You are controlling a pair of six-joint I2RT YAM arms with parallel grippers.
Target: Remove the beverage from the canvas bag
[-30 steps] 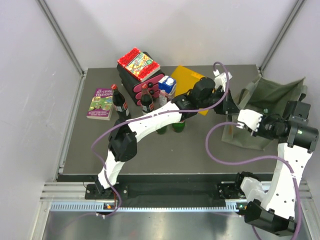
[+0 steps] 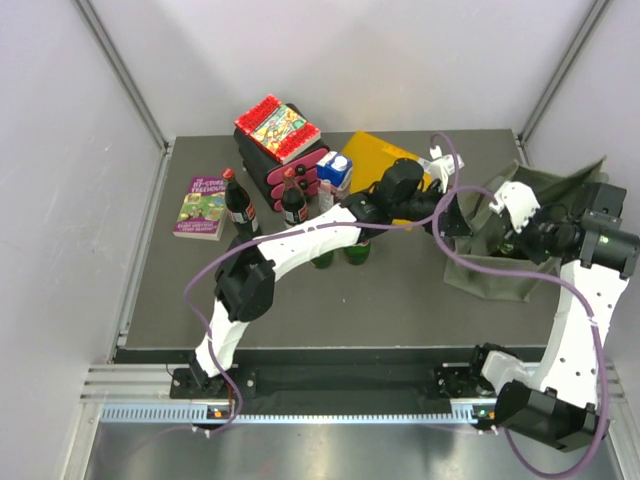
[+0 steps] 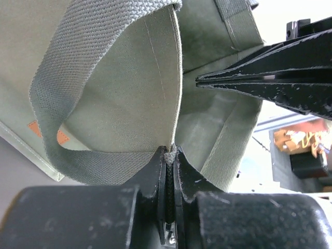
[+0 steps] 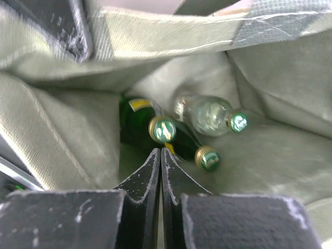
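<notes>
The olive canvas bag (image 2: pixel 495 285) stands at the table's right end. My left gripper is shut on the bag's fabric edge, beside a grey strap (image 3: pixel 78 67). My right gripper is shut over the bag's opening, nothing visible between its fingertips. Below it in the right wrist view lie a green bottle (image 4: pixel 135 122) with its cap toward me, a second green bottle (image 4: pixel 184 142) and a clear bottle (image 4: pixel 205 114) with a green cap.
Cola bottles (image 2: pixel 240 205), a milk carton (image 2: pixel 335 172), books (image 2: pixel 200 210), a black organiser and a yellow board (image 2: pixel 375 150) stand left of the bag. The table's front middle (image 2: pixel 350 310) is clear.
My right arm has swung over the bag's opening from its left front, shifting in the last moment toward the back. My left gripper has barely moved, still at the bag's rim.
</notes>
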